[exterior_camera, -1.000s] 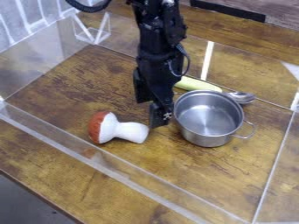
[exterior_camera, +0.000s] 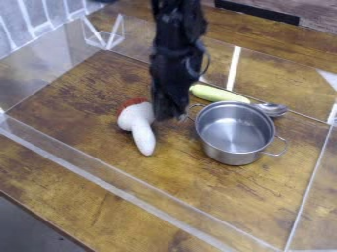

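The dark gripper is low over the table, just beside a white toy mushroom with a reddish top edge. Its fingertips are blurred and partly behind the toy, so their state is unclear. The mushroom lies with its pale stem toward the front. To the right stands a steel pot, empty inside.
A pale yellow-green long object lies behind the pot, with a metal spoon at its right. Clear barriers edge the wooden table; its left and front areas are free.
The gripper has moved back a little, still beside the pot. The mushroom has turned and shifted up and right, its stem now pointing toward the front instead of to the right.
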